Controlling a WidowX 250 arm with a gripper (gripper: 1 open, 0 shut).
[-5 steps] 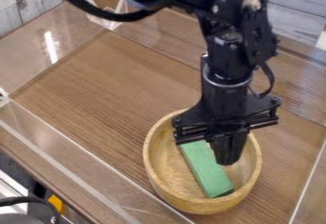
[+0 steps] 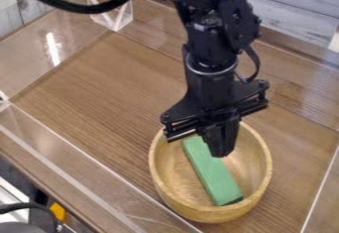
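A round tan wooden bowl [image 2: 181, 184] sits on the wooden surface at the lower middle right. Inside it lies a green rectangular block [image 2: 212, 173], tilted diagonally. My black gripper [image 2: 220, 140] hangs over the back of the bowl, shut, with nothing visible between its fingers; its tips are near the upper end of the block, and whether they touch it is unclear.
The wooden tray floor [image 2: 93, 98] is clear to the left and behind. Clear low walls border it at the left and front left. A white planked wall [image 2: 302, 24] stands at the back right.
Over the last second my gripper has moved left and a little up, toward the upper end of the block. The bowl and block look unmoved.
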